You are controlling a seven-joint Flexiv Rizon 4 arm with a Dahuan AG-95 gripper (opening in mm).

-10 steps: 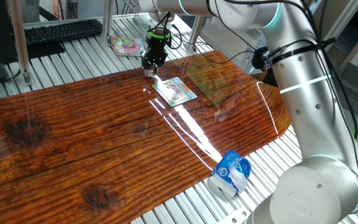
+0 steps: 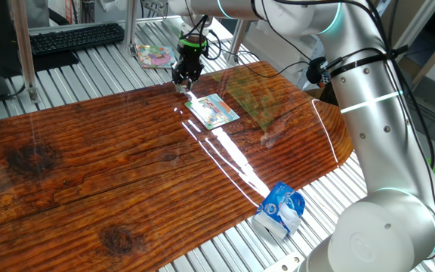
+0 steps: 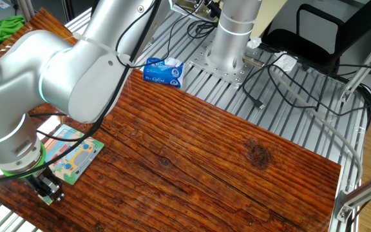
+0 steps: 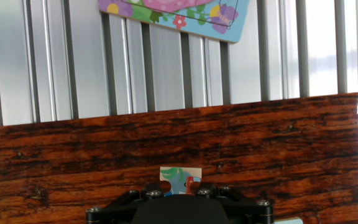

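A small puzzle piece [image 4: 180, 179] with a blue and green print shows in the wrist view, right at the tips of my gripper. The black fingers stand on either side of its near end, and the dark gripper body hides the rest. Whether they press on the piece or stand apart from it cannot be told. In exterior view 1 my gripper [image 2: 183, 85] points down at the wood board's far edge. The colourful puzzle board [image 3: 76, 154] lies flat on the wood beside my gripper [image 3: 53, 195], partly behind a cable in exterior view 2.
Another picture board [image 2: 155, 56] lies on the ribbed metal table beyond the wooden board [image 2: 89, 166]. A blue tissue pack [image 3: 163, 71] rests at the wood's opposite edge. Cables hang along the arm. Most of the wood is bare.
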